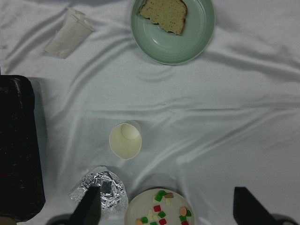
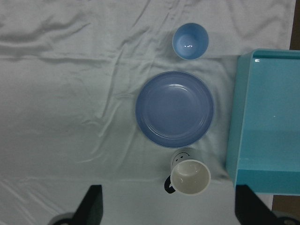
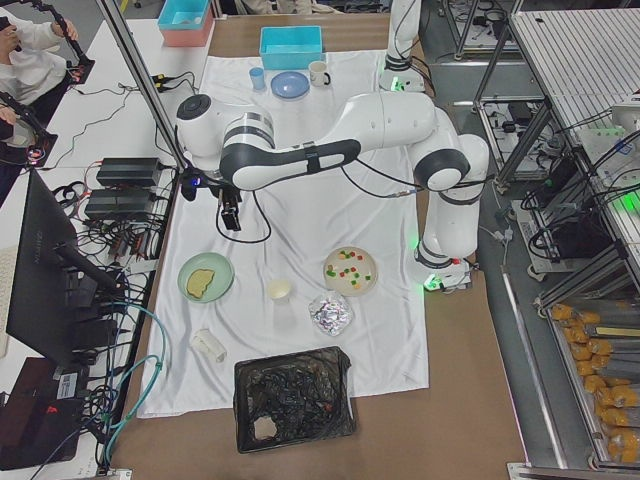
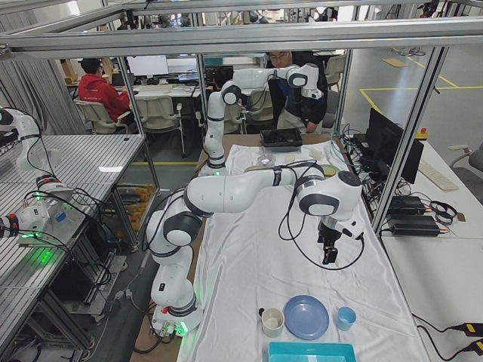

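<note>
My left gripper point(image 3: 229, 210) hangs over the white cloth, above and beyond a green plate point(image 1: 168, 51) holding a bread slice point(image 1: 164, 14). The left wrist view looks down on a paper cup point(image 1: 125, 140), crumpled foil point(image 1: 105, 190), a plate of coloured pieces point(image 1: 150, 206) and a folded napkin point(image 1: 68, 35). The right wrist view, between the fingers of my right gripper, shows a blue plate point(image 2: 173, 108), a blue cup point(image 2: 190, 40) and a white mug point(image 2: 187, 178). Both wrist views show fingertips wide apart, with nothing between them.
A black lined bin point(image 3: 295, 395) lies at the near edge of the cloth. A turquoise tray point(image 2: 267, 117) stands beside the blue plate at the other end. The middle of the cloth is clear beneath the arm. A monitor and cables crowd the side desk.
</note>
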